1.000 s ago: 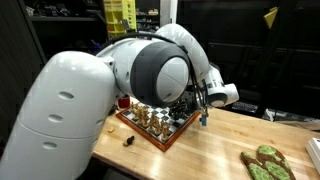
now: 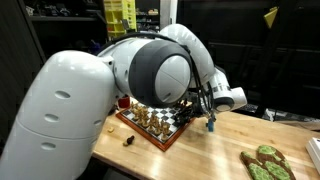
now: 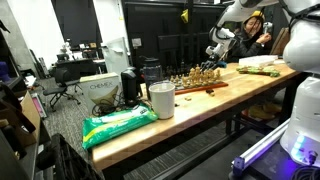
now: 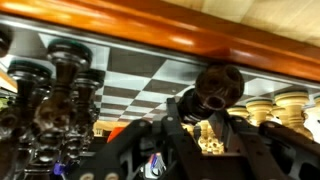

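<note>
In the wrist view a dark brown chess piece (image 4: 217,87) is held between the fingertips of my gripper, which is shut on it. It hangs over the chessboard (image 4: 140,88), close to the board's reddish-brown rim (image 4: 180,38). Dark pieces (image 4: 62,85) stand to the left in that view, pale pieces (image 4: 291,104) to the right. From exterior view 1, the arm hides part of the board (image 2: 162,142); pale pieces (image 2: 152,122) line its near side. The held piece cannot be made out there.
A mossy green mat (image 2: 266,163) lies on the right of the wooden table (image 2: 228,150). Small loose pieces (image 2: 128,140) rest off the board's near edge. Exterior view 2 shows a white container (image 3: 162,100) and a green bag (image 3: 118,124) farther along the table.
My gripper's end, with its blue part, has shifted slightly right and toward the camera in exterior view 1. The pale pieces and the mat look unmoved.
</note>
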